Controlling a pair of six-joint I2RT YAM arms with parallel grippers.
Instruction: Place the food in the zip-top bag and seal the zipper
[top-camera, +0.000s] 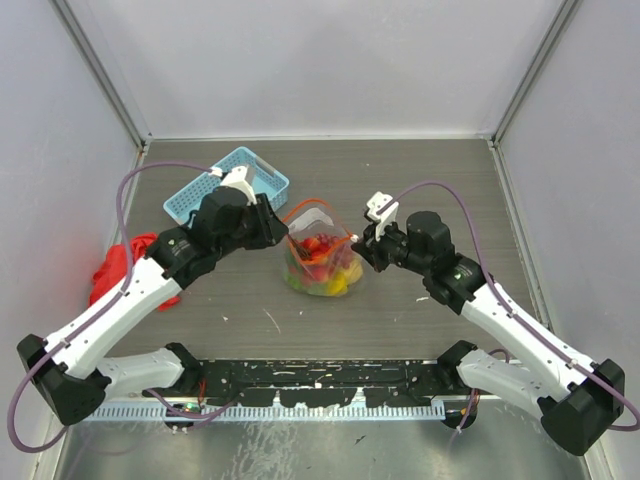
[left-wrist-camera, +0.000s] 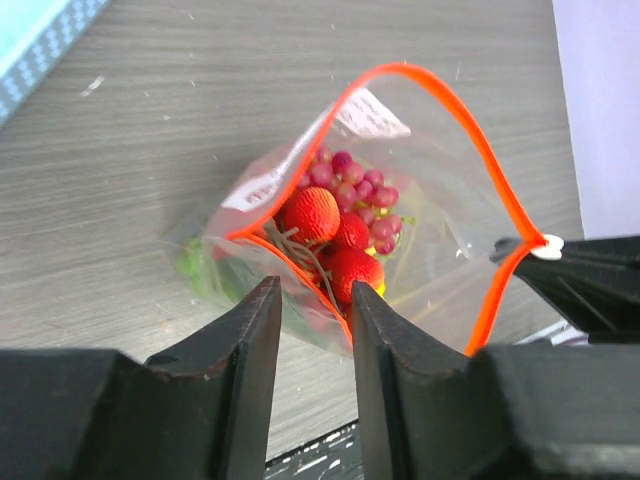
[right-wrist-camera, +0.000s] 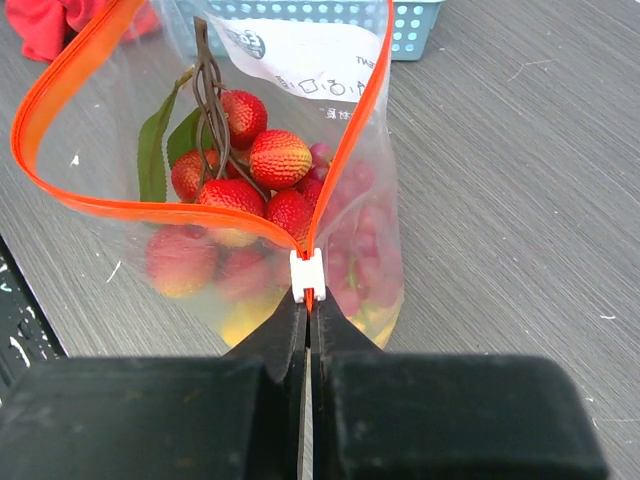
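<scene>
The clear zip top bag (top-camera: 318, 222) stands mid-table with its orange-edged mouth spread wide. Inside it are red strawberry-like fruits (left-wrist-camera: 350, 272), grapes (left-wrist-camera: 348, 190), yellow fruit (top-camera: 337, 283) and some brown stems and green leaves (right-wrist-camera: 153, 155). My right gripper is shut on the white zipper slider (right-wrist-camera: 307, 272), where the orange strips meet at the bag's right corner. My left gripper stands part open at the bag's left side, its fingertips apart; the orange strip runs down behind them, and whether they touch it I cannot tell.
A light blue basket (top-camera: 185, 201) stands at the back left, partly behind my left arm. A red cloth (top-camera: 118, 268) lies at the left edge of the table. On the right, the table (top-camera: 440, 170) is clear.
</scene>
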